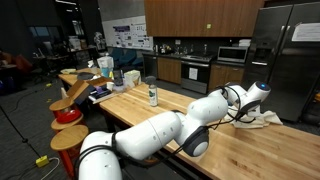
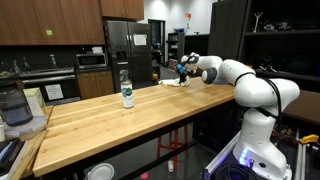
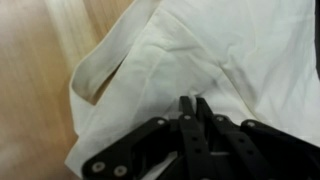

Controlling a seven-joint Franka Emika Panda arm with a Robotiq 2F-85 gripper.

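A white cloth (image 3: 215, 55) fills most of the wrist view, creased, with a strap-like loop of it at the left. My gripper is right over the cloth, its dark fingertips close together. Whether any fold lies between them is hard to make out. In the first exterior view the cloth (image 1: 262, 118) is spread on the wooden table at the far end, partly hidden by my arm's hand. From the second exterior view the hand is small and far off, so its fingers are not clear.
The long wooden table (image 2: 75, 135) is mostly bare. A bottle (image 2: 126, 90) stands on it, well away from the cloth. Red stools (image 1: 68, 140) stand beside the table at the left.
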